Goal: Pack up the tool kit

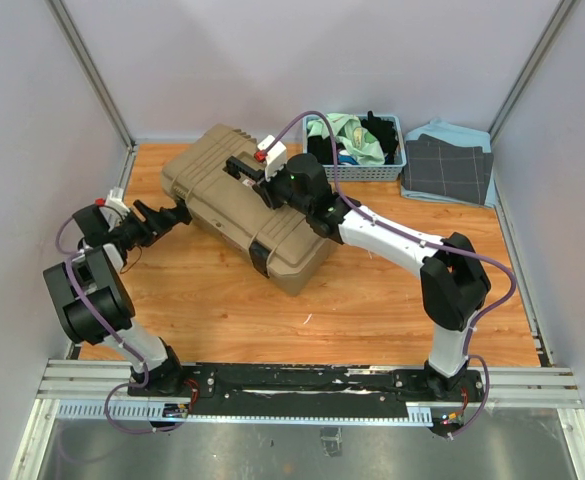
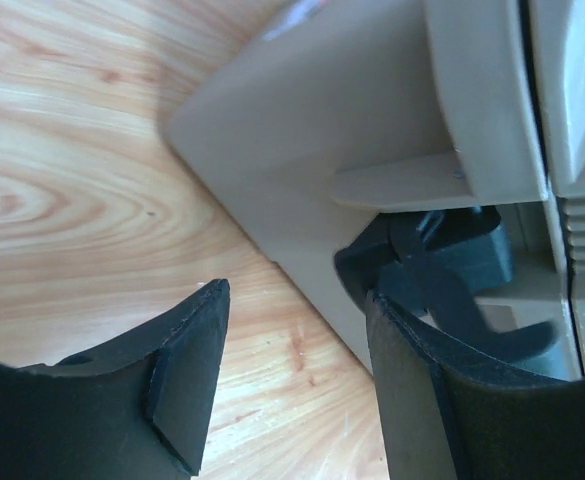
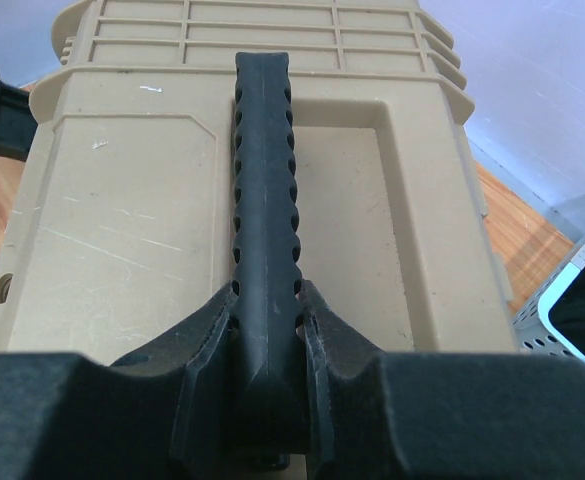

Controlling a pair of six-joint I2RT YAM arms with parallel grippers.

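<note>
A closed tan tool case (image 1: 207, 180) lies slantwise on the table. My right gripper is shut on its black carry handle (image 3: 262, 180), which runs upright through the right wrist view. At the case's left end, my left gripper is partly open, with table surface and a bit of the case's side showing between its fingers. A black latch (image 2: 472, 250) sticks out from the case just beyond the right-hand finger (image 2: 402, 370) in the left wrist view. Whether that finger touches the latch, I cannot tell.
A grey-blue basket (image 1: 367, 172) of cloths and dark items stands at the back, close to the case. Right of it lies folded dark checked cloth (image 1: 447, 170) on light blue cloth. The front of the wooden table (image 1: 392, 320) is clear.
</note>
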